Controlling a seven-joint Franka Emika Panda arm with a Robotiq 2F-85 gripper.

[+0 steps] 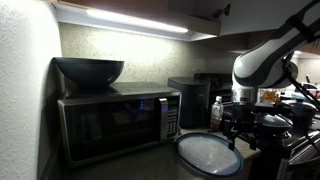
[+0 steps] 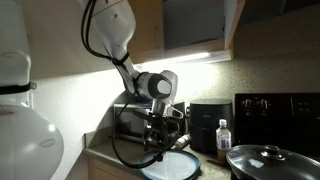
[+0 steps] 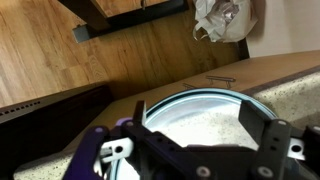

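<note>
A round, pale thing with a blue rim, like a plate or tray [image 1: 208, 153], sits at the counter's front edge; exterior view 2 shows it as a blue-rimmed disc [image 2: 170, 166]. From above, the wrist view has the blue-rimmed disc [image 3: 200, 118] under my gripper, whose fingers stand wide apart and empty. In exterior view 1 the gripper [image 1: 240, 132] hangs to the right of the disc, near its rim. Exterior view 2 puts the gripper [image 2: 157, 134] over the disc's left part. Whether it touches the rim I cannot tell.
A microwave [image 1: 120, 125] carries a dark bowl [image 1: 90, 72]. Behind the disc stand a clear bottle [image 1: 216, 113] and a dark box-like appliance [image 2: 208, 122]. A lidded pan [image 2: 272, 162] is on the stove at right. Beyond the counter edge, a crumpled bag [image 3: 222, 18] lies on the wooden floor.
</note>
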